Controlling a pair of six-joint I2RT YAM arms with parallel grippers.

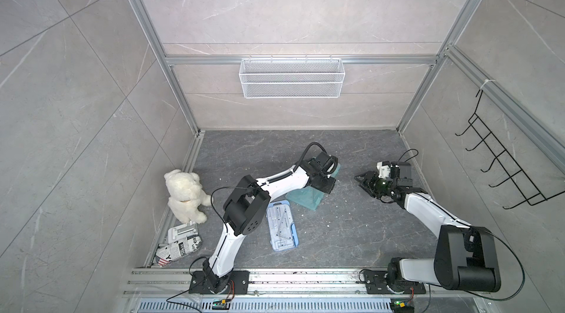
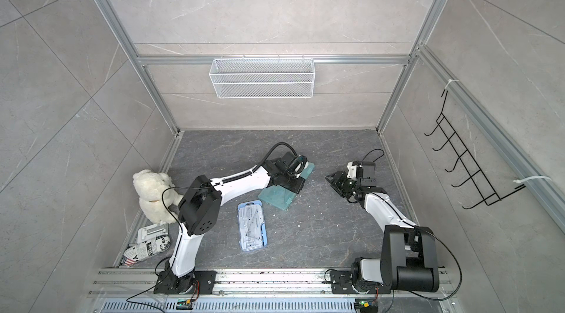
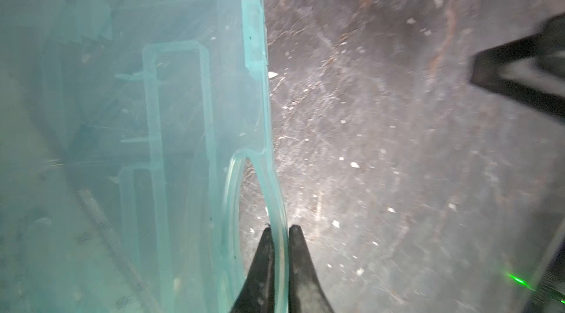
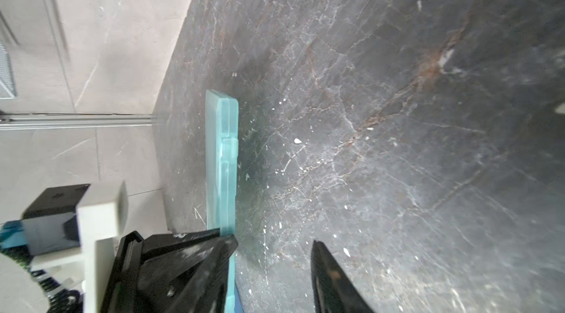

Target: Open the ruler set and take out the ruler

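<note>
The translucent teal ruler set case (image 1: pixel 305 198) is held up off the table, over its middle, under my left arm, with ruler shapes visible through it in the left wrist view (image 3: pixel 94 107). My left gripper is shut on the handle at its edge. In the right wrist view the case's side (image 4: pixel 221 154) shows as a thin teal slab. My right gripper is open with nothing between its fingers, a short way right of the case.
A blue-edged clear case (image 1: pixel 281 224) lies nearer the front. A white teddy bear (image 1: pixel 187 195) and packages (image 1: pixel 176 248) are at the left wall. A wire basket (image 1: pixel 291 77) hangs behind; the back and front-right floor is clear.
</note>
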